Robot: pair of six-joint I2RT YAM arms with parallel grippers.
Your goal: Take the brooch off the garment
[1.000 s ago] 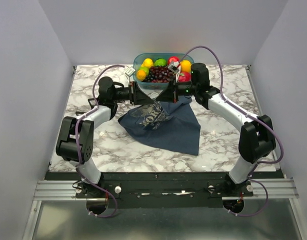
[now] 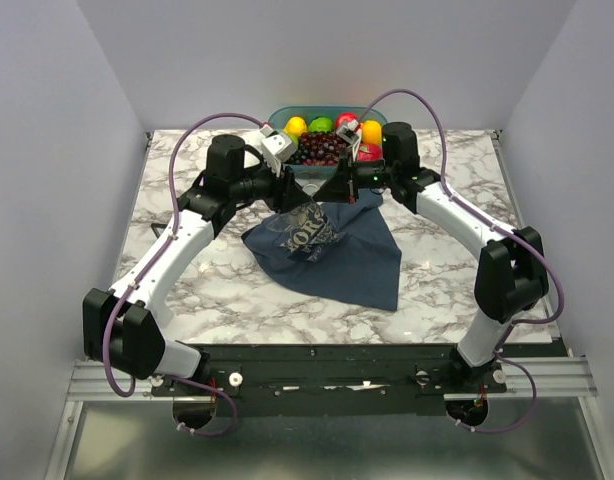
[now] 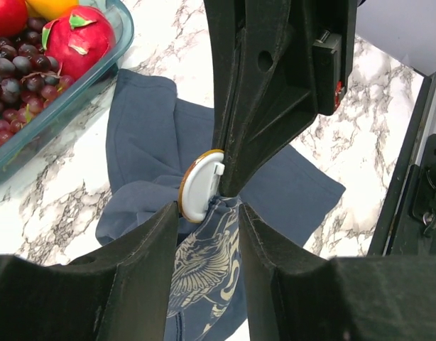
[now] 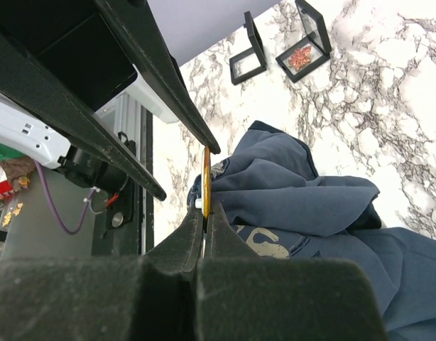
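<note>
A thin round brooch, white with a golden rim [image 3: 198,186], is held up at its edge by my right gripper, whose fingers are closed together on it. From the right wrist view the brooch [image 4: 206,174] shows edge-on. The dark blue garment [image 2: 357,262] lies bunched on the table, and its raised fold [image 3: 221,213] reaches up to the brooch; whether they are still joined cannot be made out. My left gripper is open, its fingers on either side of the brooch and the raised cloth, with gaps visible.
A blue-green bin of fruit [image 2: 279,118] stands behind the garment. Small black open cases [image 4: 303,57] lie on the marble table past the garment, one with a reddish piece inside. The table's right side is clear.
The left arm has swung its elbow outward and its wrist has turned, so its fingers now point from a different angle near the brooch. The right arm has stayed almost still.
</note>
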